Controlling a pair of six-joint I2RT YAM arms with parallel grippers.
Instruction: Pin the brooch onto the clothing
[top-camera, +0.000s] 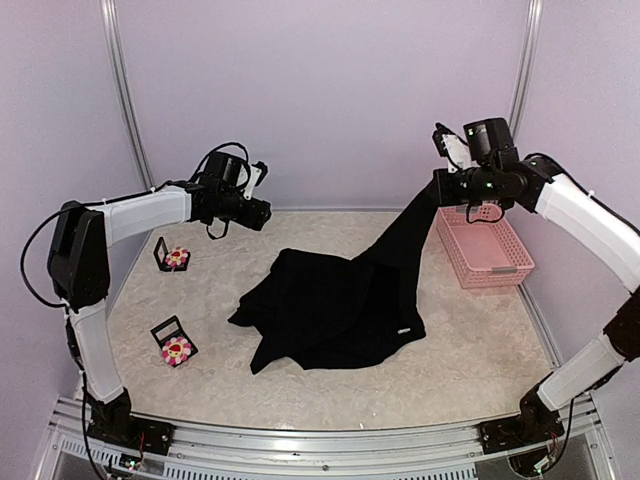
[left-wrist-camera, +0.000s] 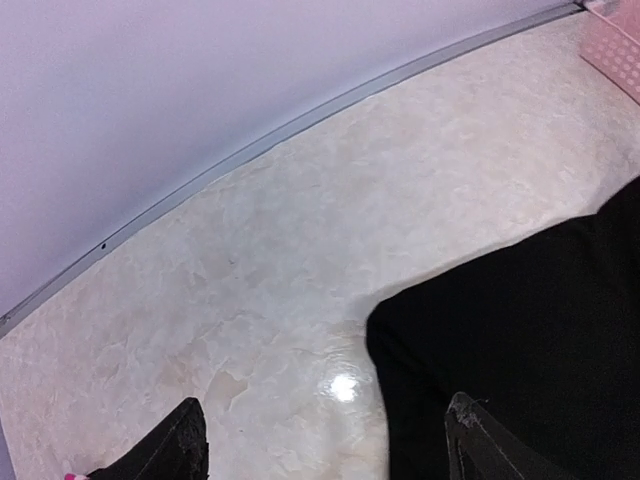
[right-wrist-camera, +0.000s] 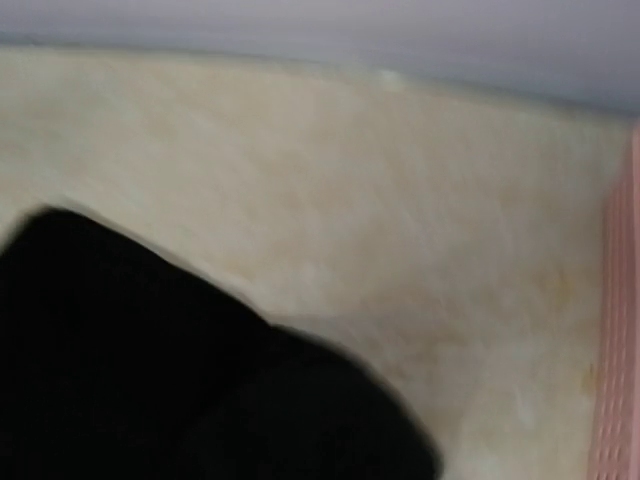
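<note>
A black garment (top-camera: 320, 305) lies crumpled across the middle of the table, its right part drawn up off the surface. My right gripper (top-camera: 440, 188) is shut on that raised corner; in the right wrist view the cloth (right-wrist-camera: 130, 350) fills the lower left and hides the fingertips. Over the back left of the table hangs my left gripper (top-camera: 258, 215), open and clear of the cloth; its fingers (left-wrist-camera: 170, 450) stand apart in the left wrist view. Two flower brooches lie at the left in black cases: a pink one (top-camera: 176, 350) nearer the front, another flower brooch (top-camera: 177, 257) behind.
A pink basket (top-camera: 487, 250) stands at the back right, close to the raised cloth. Bare table (top-camera: 330, 395) shows along the front and at the back left. Walls enclose the back and sides.
</note>
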